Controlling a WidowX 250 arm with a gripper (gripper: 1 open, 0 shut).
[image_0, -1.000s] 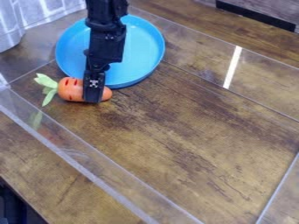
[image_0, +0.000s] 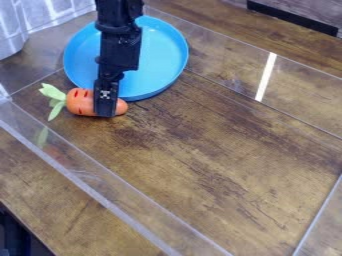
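An orange toy carrot (image_0: 82, 102) with pale green leaves lies on the wooden table at the left, just in front of a blue plate (image_0: 159, 65). My black gripper (image_0: 107, 103) reaches down from the top over the plate, its fingertips low around the right part of the carrot. The gripper is open, and the carrot's middle is partly hidden by it.
The wooden table (image_0: 227, 170) is clear on the right and in front. Clear strips or edges cross it. A white translucent object (image_0: 14, 25) stands at the top left corner.
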